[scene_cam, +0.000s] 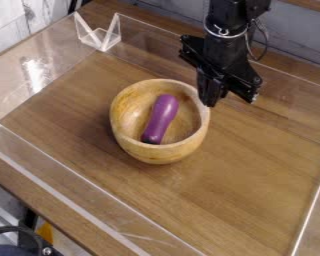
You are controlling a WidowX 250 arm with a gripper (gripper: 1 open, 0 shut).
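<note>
A wooden bowl (127, 106) sits on the table left of centre, with a purple oblong object (160, 118) lying inside it. My black gripper (211, 94) hangs just above and beside the bowl's back right rim, its tips low near that rim. It looks shut, and nothing shows between its fingers.
The wooden table (230, 190) is clear in front and to the right of the bowl. Clear plastic walls (101, 35) edge the workspace at the back left and along the sides. A grey panel stands behind the arm.
</note>
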